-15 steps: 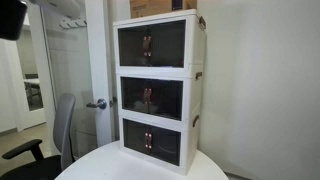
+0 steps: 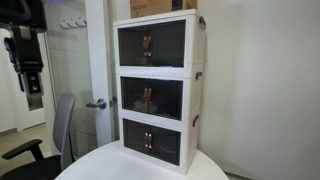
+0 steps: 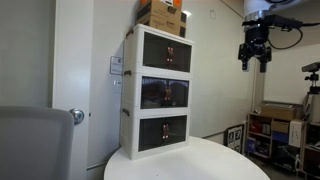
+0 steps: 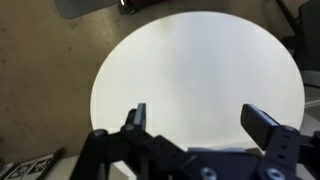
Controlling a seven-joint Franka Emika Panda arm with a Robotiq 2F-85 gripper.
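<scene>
A white cabinet of three stacked sections [image 2: 199, 90] stands on a round white table [image 2: 95, 168]. Every section has dark double doors with copper-coloured handles in the middle, and all the doors appear closed. In exterior view 2 my gripper [image 3: 255, 62] hangs in the air to the right of the cabinet, pointing down and clear of it. From the wrist view, the fingers of my gripper are spread wide over the bare tabletop [image 4: 190, 70], with nothing between them.
Cardboard boxes [image 3: 162, 14] sit on top of the cabinet. A grey chair [image 2: 62, 125] is beside the table, near a door with a silver handle [image 2: 97, 103]. Shelves with boxes [image 3: 275, 130] stand at the back right. The visible tabletop is empty.
My arm has moved further into exterior view 1 at the upper left, so the gripper now shows there. The cabinet and its doors look the same.
</scene>
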